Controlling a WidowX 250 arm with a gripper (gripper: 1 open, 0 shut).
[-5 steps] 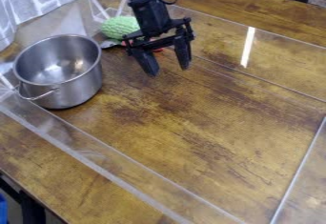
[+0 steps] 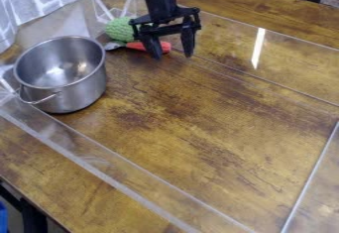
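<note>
My black gripper (image 2: 171, 41) hangs at the top centre of the view, its two fingers spread apart above the wooden table. Behind and beneath it lie a red object (image 2: 138, 46), partly hidden by the gripper, and a green textured object (image 2: 119, 28). I cannot tell whether anything is between the fingers. A large steel pot (image 2: 61, 73) with a wire handle stands at the left.
The wooden table (image 2: 212, 148) is clear across the middle, front and right. Clear panels or edging run along the left and right sides, and a pale curtain hangs at the back left.
My gripper has moved toward the back of the table, up in the view, and slightly right. The pot has stayed where it was.
</note>
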